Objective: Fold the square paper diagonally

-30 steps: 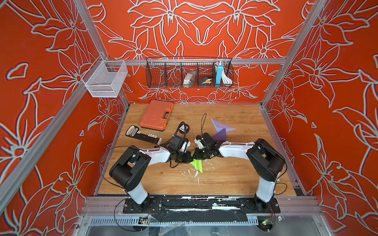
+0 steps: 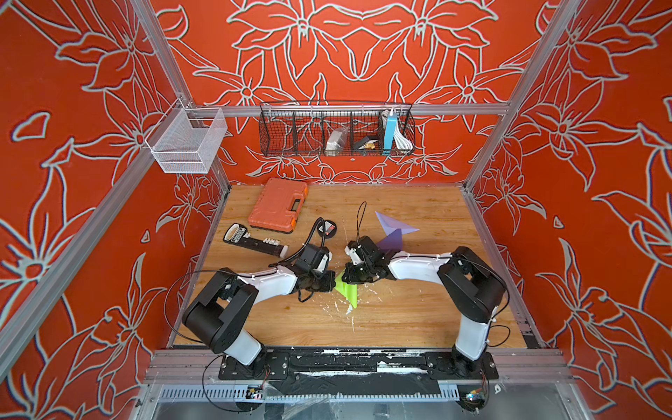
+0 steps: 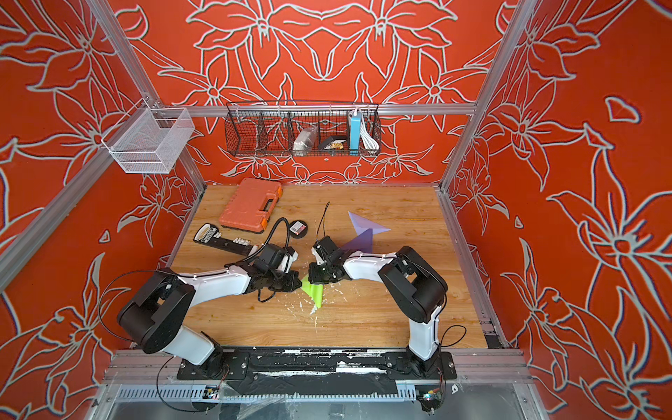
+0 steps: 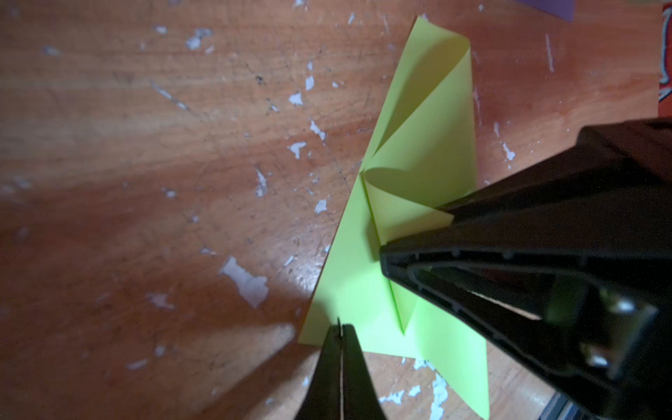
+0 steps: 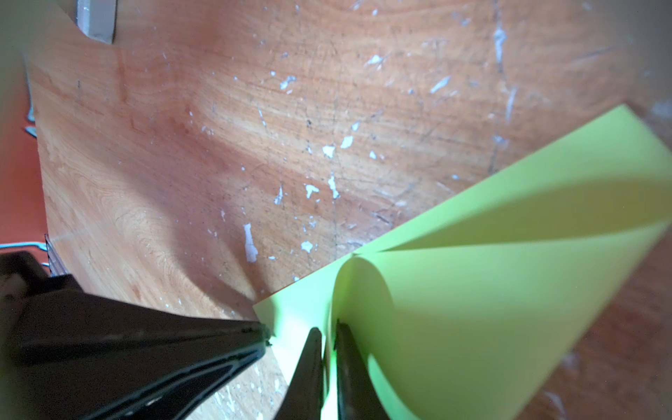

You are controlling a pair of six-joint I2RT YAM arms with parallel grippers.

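The lime-green paper (image 4: pixel 336 294) lies on the table, mostly hidden from above by my grippers. In the left wrist view it has a raised, curled flap (image 4: pixel 413 217). My left gripper is shut at the paper's near left corner; nothing shows between its fingers. Opposite it, my right gripper reaches in over the paper. Its fingers stand slightly apart, with the flap's edge running between them. In the top left view, both my left gripper (image 2: pixel 333 278) and my right gripper (image 2: pixel 344 278) sit close together over the paper.
Purple folded paper (image 2: pixel 393 227) rests behind the right arm. An orange case (image 2: pixel 278 205), a black tool (image 2: pixel 253 241) and a round black item (image 2: pixel 327 228) occupy the back left. The table's front middle is clear apart from white flecks.
My left gripper has shifted slightly left, away from the right one, and the green paper has moved a little left too. The right arm looks almost still.
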